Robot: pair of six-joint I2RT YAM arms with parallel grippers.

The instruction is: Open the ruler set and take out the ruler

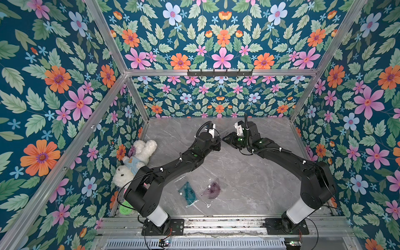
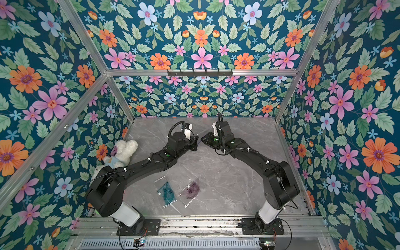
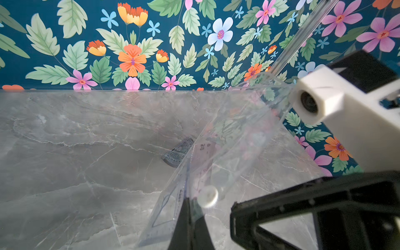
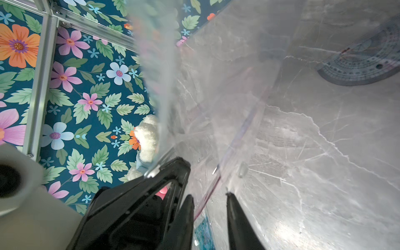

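A clear plastic ruler-set pouch (image 3: 245,120) with a white snap button (image 3: 207,196) rises from my left gripper, which is shut on its edge. Inside the pouch shows a flat transparent piece with printed marks (image 3: 204,154). In the right wrist view, the pouch film (image 4: 233,104) spans in front of my right gripper. Its fingers stand apart, with a thin pinkish edge seen between them; whether they touch it I cannot tell. In the top left view both grippers face each other closely. A grey transparent protractor (image 4: 362,62) lies loose on the table.
Two flat packets, one teal (image 1: 188,193) and one purple (image 1: 213,190), lie at the front of the table. A white plush toy (image 1: 143,150) sits by the left wall, behind the left arm. The right half of the table is mostly clear.
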